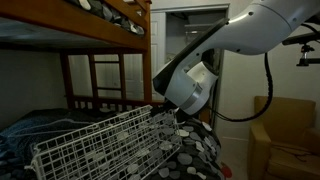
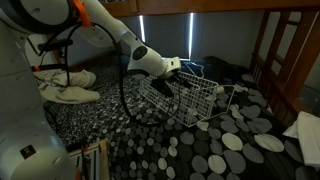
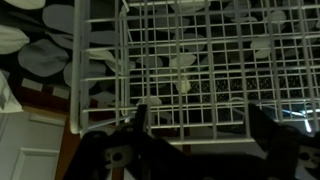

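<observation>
A white wire basket [image 1: 95,153] rests on the dotted bedding, its grid walls showing in all views. Beneath my gripper in the wrist view, the basket's wires [image 3: 183,75] run across most of the picture. The two dark fingers [image 3: 262,126] stand wide apart, so the gripper is open. Wires cross the gap between them, but whether any finger touches the basket I cannot tell. In exterior view 2 the arm's end [image 2: 155,64] is at the basket's near upper left side; the fingers are too small to make out there.
Dark bedding with grey and white dots [image 2: 232,160] surrounds the basket. A wooden bunk frame [image 1: 158,45] rises behind it. A tan armchair [image 1: 290,130] stands at the right in exterior view 1. A loose black cable hangs beside the arm.
</observation>
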